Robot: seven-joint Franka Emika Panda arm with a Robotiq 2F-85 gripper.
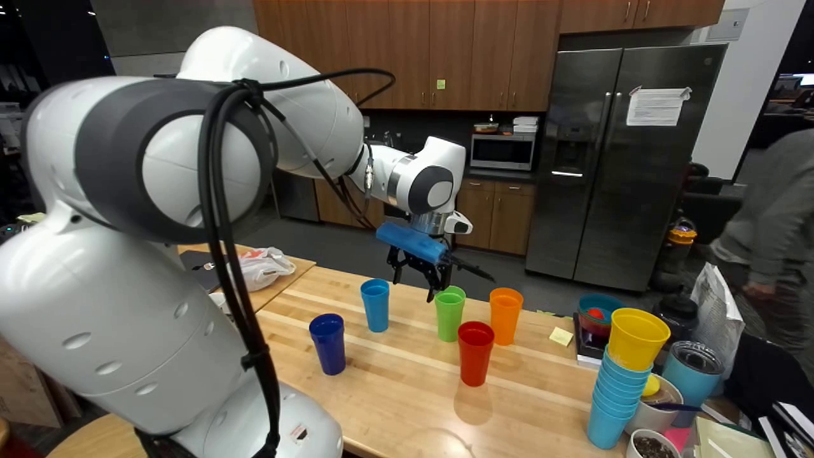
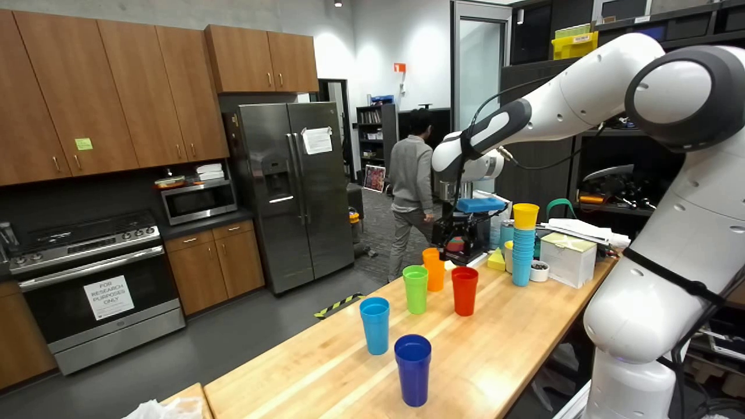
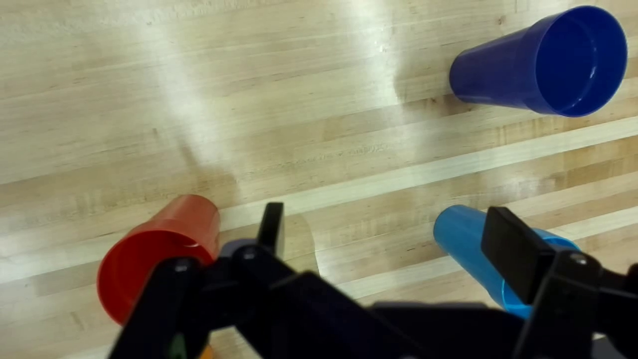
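My gripper (image 1: 414,285) hangs above the far side of the wooden table, clear of the cups. Its black fingers stand wide apart in the wrist view, with nothing held between them. Five separate cups stand upright below: dark blue (image 1: 328,345), light blue (image 1: 375,305), green (image 1: 449,314), orange (image 1: 505,314) and red (image 1: 474,352). From the wrist, the red cup (image 3: 179,224) shows at lower left, and the right finger (image 3: 514,254) partly covers the light blue cup (image 3: 463,230). The dark blue cup (image 3: 496,75) appears at upper right; the green one is hidden there.
At the table's right end, a yellow cup (image 1: 638,336) tops a stack of light blue cups (image 1: 616,401), crowded by bowls, a tumbler (image 1: 691,374) and books. A plastic bag (image 1: 263,267) lies at the left. The table's near middle is bare.
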